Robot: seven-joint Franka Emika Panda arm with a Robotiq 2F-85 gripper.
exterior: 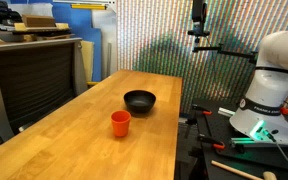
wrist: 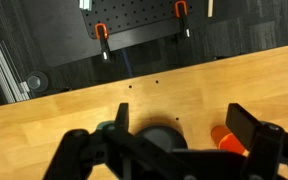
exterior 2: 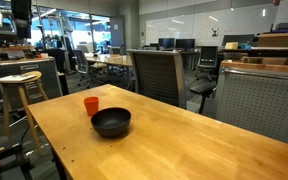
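Note:
A red cup [exterior: 120, 124] stands on the wooden table [exterior: 74, 135]. Close by is a round black bowl [exterior: 139, 100], empty as far as its inside shows. Exterior view 2 has the bowl [exterior 2: 110, 123] nearer the camera and the cup [exterior 2: 91, 105] behind it. High above the table's side hangs my gripper [exterior: 198, 42], well clear of both. In the wrist view the gripper is open, its dark fingers [wrist: 121, 116] wide apart. Below them appear the bowl [wrist: 162, 138] and, partly hidden by the right finger, the cup [wrist: 224, 138].
A dark office chair [exterior 2: 160, 75] is at the table's far side. Alongside the table, the dark perforated robot base [wrist: 149, 12] carries orange-handled clamps [wrist: 102, 32]. Much of the tabletop is bare.

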